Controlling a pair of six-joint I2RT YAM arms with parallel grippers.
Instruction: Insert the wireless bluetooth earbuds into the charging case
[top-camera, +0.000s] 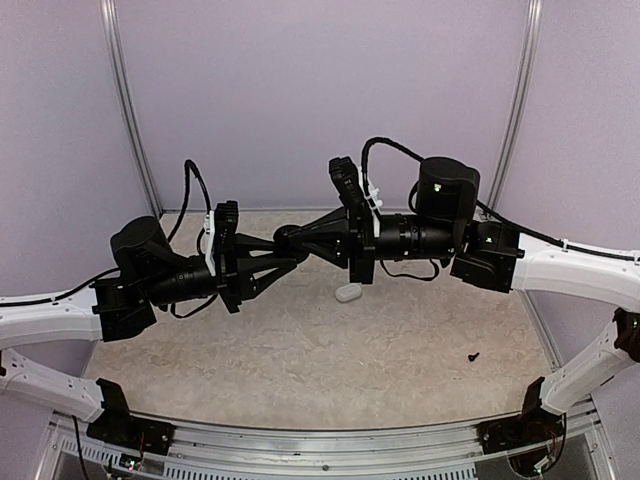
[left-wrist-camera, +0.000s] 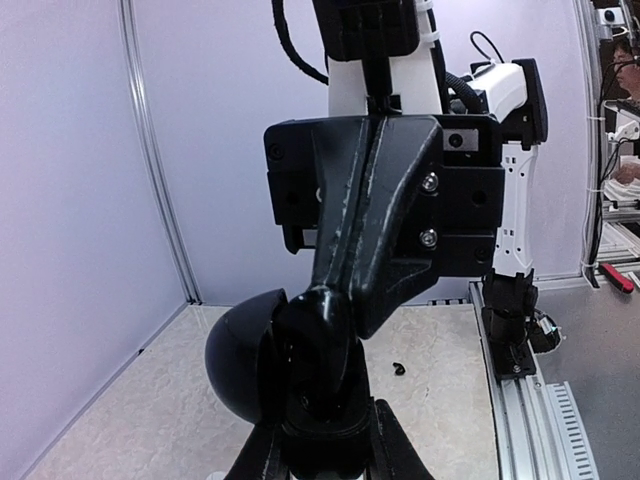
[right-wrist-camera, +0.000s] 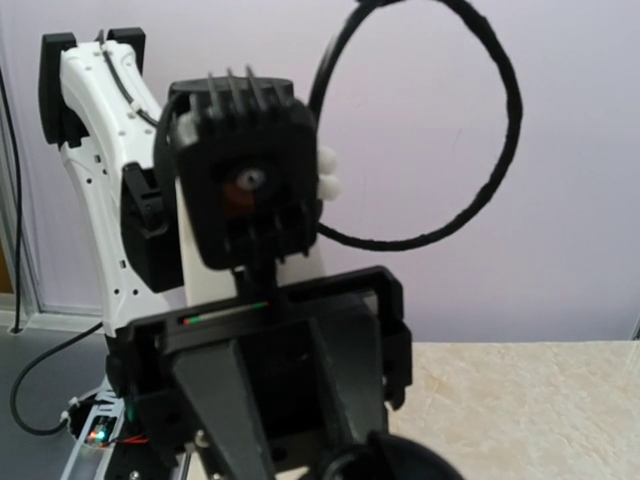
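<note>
The glossy black charging case (left-wrist-camera: 240, 350), its rounded lid raised, is held in the air by my left gripper, which is shut on it. From the right, my right gripper (top-camera: 292, 239) reaches into the opened case, its fingertips shut together against the inside. In the left wrist view those fingers (left-wrist-camera: 345, 230) cover most of the case's inside, so whether an earbud sits there cannot be told. Only the case's edge (right-wrist-camera: 420, 462) shows at the bottom of the right wrist view. A small black earbud (top-camera: 473, 357) lies on the table at the right.
A small white rounded object (top-camera: 348, 292) lies on the table below the two grippers. Most of the marbled tabletop (top-camera: 300, 370) is bare. Both arms meet closely above it, with walls behind and at the sides.
</note>
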